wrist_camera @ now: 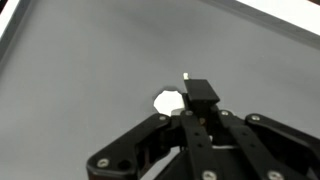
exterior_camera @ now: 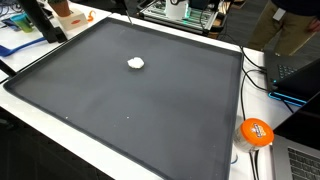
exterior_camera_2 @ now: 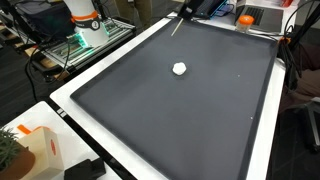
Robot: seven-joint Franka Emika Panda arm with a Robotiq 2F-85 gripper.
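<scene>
A small white object (wrist_camera: 168, 102) with an uneven outline lies on the dark grey board (wrist_camera: 90, 90). It also shows as a white patch (exterior_camera_2: 179, 69) in exterior view 2, toward the board's far side. My gripper is shut on a thin stick (exterior_camera_2: 177, 27), which hangs down from the fingers in exterior view 2. Only the stick's pale tip (wrist_camera: 186, 76) shows past the fingers in the wrist view. The stick is above the board, apart from the white object. Most of my gripper is cut off in both exterior views.
Most of the board is bare. An orange-topped container (exterior_camera: 254, 133) stands on the white table beside it, near a laptop (exterior_camera: 297, 160). Other items (exterior_camera: 68, 12) crowd the table's far left corner. My own arm's base (exterior_camera_2: 87, 22) stands at the left in exterior view 2.
</scene>
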